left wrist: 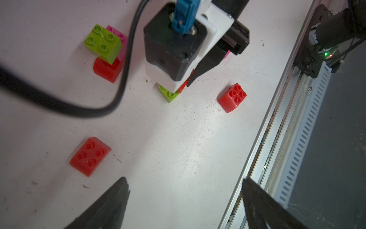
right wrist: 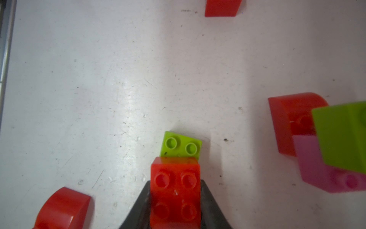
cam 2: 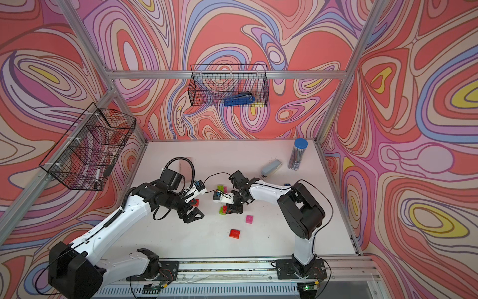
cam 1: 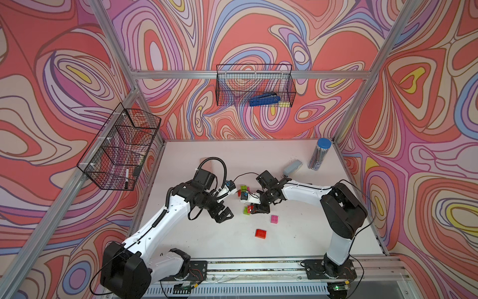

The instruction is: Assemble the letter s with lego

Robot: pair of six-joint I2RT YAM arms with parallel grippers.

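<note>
My right gripper is shut on a red brick [right wrist: 174, 190], studs up, gripped by its sides. Below that brick a lime green brick [right wrist: 181, 144] lies on the table, its far studs showing. The red brick overlaps it in view; whether they touch I cannot tell. Beside them stands a joined cluster: a green brick [left wrist: 103, 42] on top, with a pink brick [left wrist: 121, 38] and a rounded red brick [left wrist: 108, 69] lower down. My left gripper is open and empty, above bare table near a loose red brick [left wrist: 90, 155].
Towards the front edge lies another red brick [cam 1: 261, 233], with a pink brick [cam 1: 274, 219] behind and right of it. A blue-lidded bottle [cam 1: 317, 154] and a grey object [cam 1: 292, 168] occupy the back right. Both arms are close together; the front of the table has free room.
</note>
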